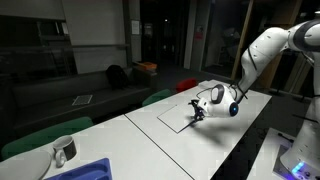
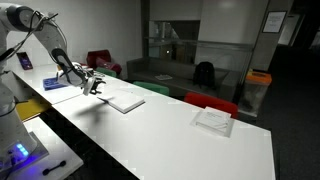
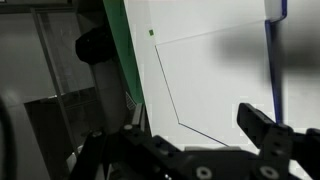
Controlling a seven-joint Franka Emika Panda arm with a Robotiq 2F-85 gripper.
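Note:
A thin white rectangular panel with a dark outline lies on the white table, below and beside my gripper. In exterior view 2 it appears as a flat pale slab, with the gripper over its left end. From the wrist, the panel's white face fills the right half of the view, and a blue strip with a shadow beside it runs along one side. My two dark fingers stand apart; no object shows between them. Whether a fingertip touches the panel cannot be told.
A mug and a blue tray stand at the table's left in exterior view 1. A white square object lies at the table's far edge in exterior view 2. Chairs line the back edge; the middle of the table is clear.

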